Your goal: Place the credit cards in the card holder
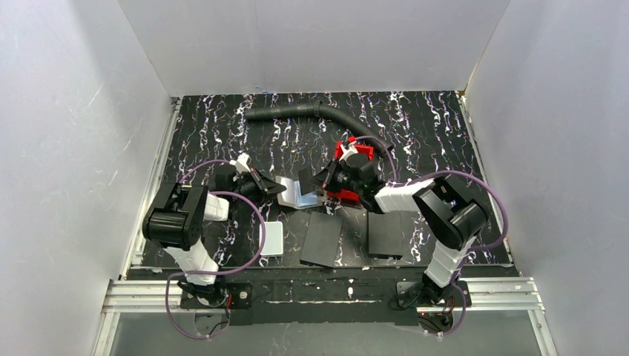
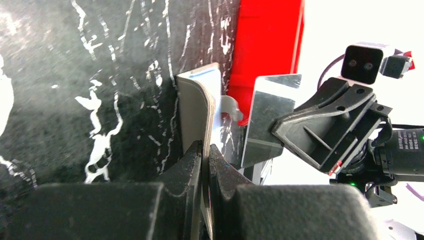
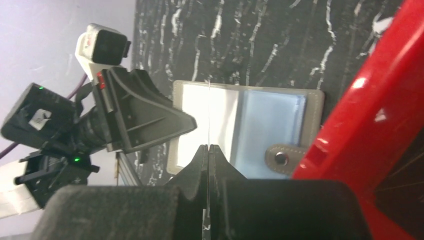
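Note:
The card holder hangs unfolded with a beige edge, a white side and a pale blue pocket side. My left gripper is shut on its left edge. A dark thin card is pinched in my right gripper. In the left wrist view the card stands to the right of the holder. Seen edge-on from the right wrist, the card crosses in front of the white side of the holder. No card shows in the blue pocket, and whether card and holder touch is unclear.
Beneath the right gripper sits a red tray, partly covered by the arm. A white case and dark flat panels lie along the front edge. Behind runs a black corrugated tube. The table's right side is clear.

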